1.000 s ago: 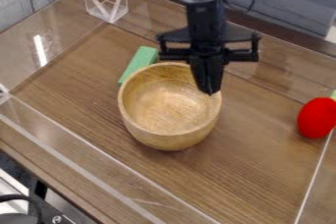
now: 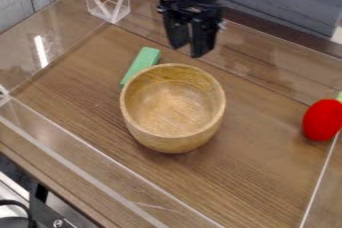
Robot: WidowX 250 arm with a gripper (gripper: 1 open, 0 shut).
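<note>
My gripper [image 2: 189, 42] is at the top centre, open, its two fingers pointing down over bare table behind the bowl. A tan round bowl [image 2: 171, 107] sits in the middle of the wooden table. A green block [image 2: 142, 64] lies at the bowl's back left. A red oval object [image 2: 322, 120] is at the right, with a small green bit at the frame's edge behind it.
The wooden table [image 2: 80, 122] is clear at left and front. A clear plastic item stands at the upper left edge. A dark object shows in the bottom left corner.
My gripper has moved back and up in the view, away from above the bowl's rear rim. The bowl, green block and red object have not moved.
</note>
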